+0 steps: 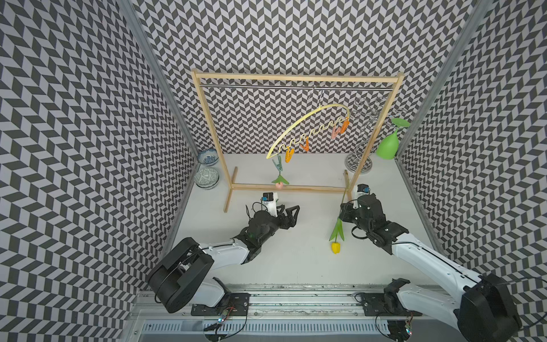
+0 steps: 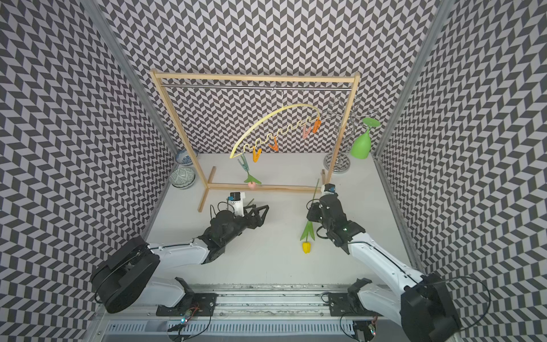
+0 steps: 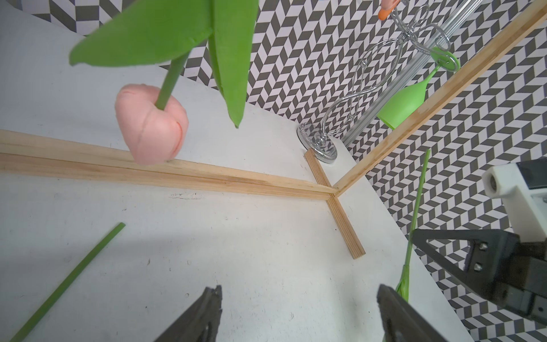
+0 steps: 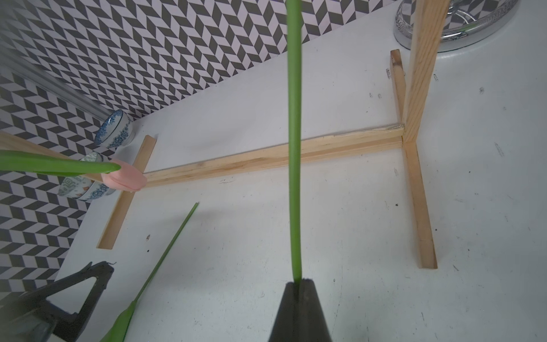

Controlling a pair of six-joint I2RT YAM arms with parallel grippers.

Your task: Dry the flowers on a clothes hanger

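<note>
The yellow hanger (image 1: 307, 116) dangles from the rack's rod, several coloured clips along it. From its teal clip (image 1: 277, 163) a pink tulip (image 3: 151, 124) hangs head down. My right gripper is shut on the thin green stem (image 4: 294, 142) of the yellow tulip (image 1: 335, 247). That stem points up past the fingers, with the leaves and bloom below them. My left gripper stands open over the table, nothing between its fingers. Another green stem (image 3: 71, 279) lies on the table beside it; its bloom is hidden.
The wooden rack (image 1: 296, 187) spans the middle of the table. Patterned bowls (image 1: 206, 177) stand at the back left. A chrome stand (image 1: 358, 164) with a green goblet (image 1: 388, 146) is at the back right. Between the arms the table is clear.
</note>
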